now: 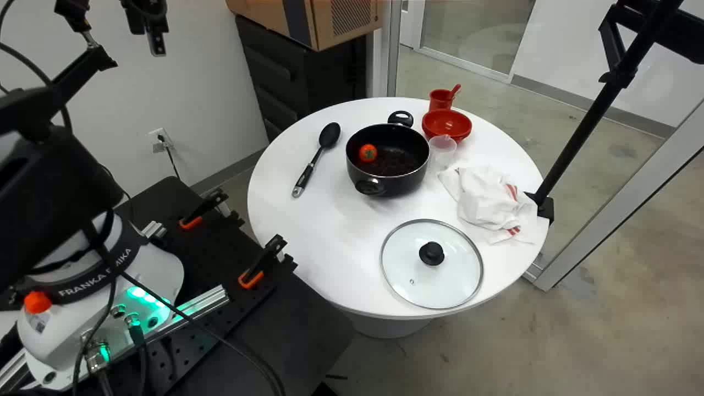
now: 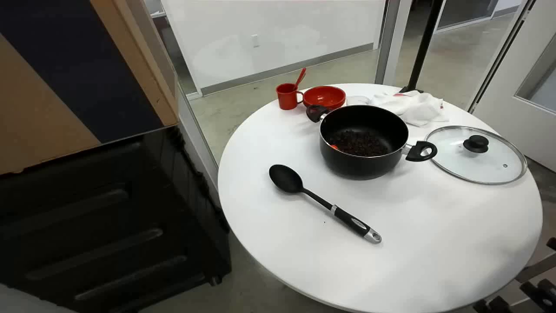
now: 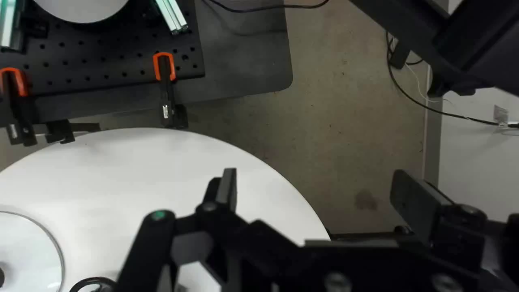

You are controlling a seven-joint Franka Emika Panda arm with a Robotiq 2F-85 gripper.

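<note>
My gripper hangs high above the table's near edge, its fingers spread wide with nothing between them. A black pot [image 2: 362, 161] stands uncovered on the round white table [image 2: 292, 261]. Dark bits cover the pot's bottom, and a tomato [image 1: 367, 153] lies inside by the wall. Its glass lid [image 1: 432, 264] with a black knob lies flat on the table, apart from the pot. Beside the pot rests a black spoon [image 2: 286, 179] with a silver-tipped handle. Part of the lid also shows at the wrist view's lower left.
Behind the pot are a red cup [image 2: 287, 97] holding a red utensil, a red bowl [image 2: 324, 97] and a clear cup [image 1: 442, 152]. A crumpled white towel [image 1: 488, 198] lies near the table's edge. Clamps [image 1: 264, 262] grip the robot's base. Bare tabletop surrounds the spoon.
</note>
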